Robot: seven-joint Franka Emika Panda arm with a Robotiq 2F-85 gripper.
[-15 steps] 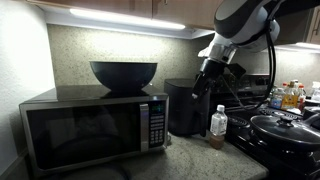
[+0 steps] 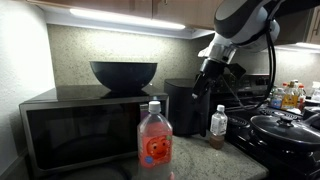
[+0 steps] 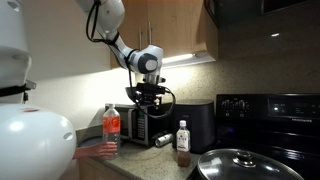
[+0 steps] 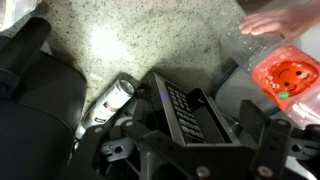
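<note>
A large clear bottle with a red label stands in front of the microwave in exterior view 1. The same bottle appears at the left in exterior view 2. In the wrist view its red label is at the upper right, with a person's hand at it. My gripper is open above the counter, nothing between its fingers. In exterior view 1 the gripper hangs in front of the black appliance, well above the bottle and to its right.
A microwave carries a black bowl. Beside it stands a black appliance. A small bottle with brown contents stands near a lidded pan. A silver canister lies on the counter. Some speckled counter is bare.
The red-labelled bottle has come into exterior view 1, in front of the microwave's right side, where it was absent before. My arm looks unmoved.
</note>
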